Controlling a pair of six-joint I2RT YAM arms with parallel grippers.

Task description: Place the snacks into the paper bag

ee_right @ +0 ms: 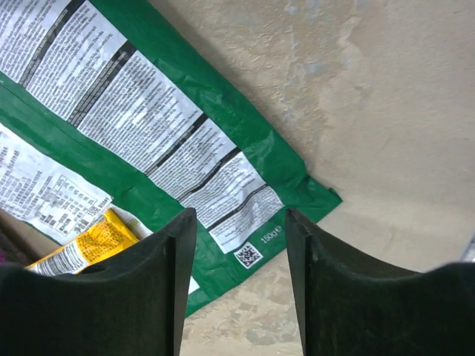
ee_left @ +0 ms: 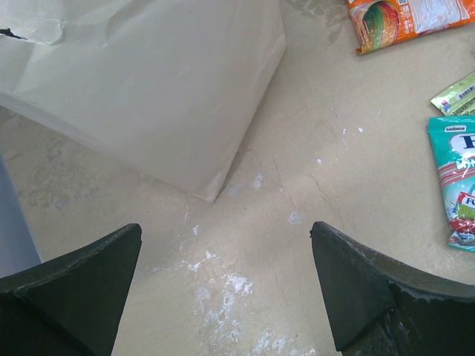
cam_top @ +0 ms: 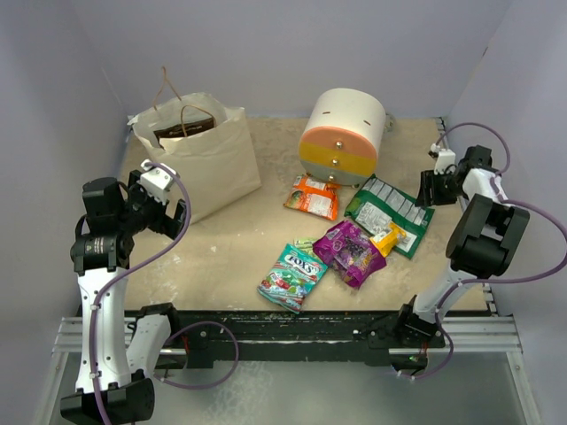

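The white paper bag (cam_top: pixel 204 168) stands at the back left. My left gripper (cam_top: pixel 171 217) hangs open at its front left, with nothing between the fingers. My right gripper (cam_top: pixel 425 190) is part open above the right end of the large green packet (cam_top: pixel 384 204), nothing visibly held. A yellow packet (ee_right: pixel 100 241) lies on the green one. A purple packet (cam_top: pixel 350 252), a FOX'S packet (cam_top: pixel 291 276), a light green packet (ee_left: pixel 456 96) partly under others and an orange packet (cam_top: pixel 310 197) lie on the table.
A white round-topped drawer cabinet (cam_top: pixel 341 133) stands at the back middle, behind the orange packet. Bare table (cam_top: pixel 213 257) lies at the front left. Walls border the workspace at the sides and back.
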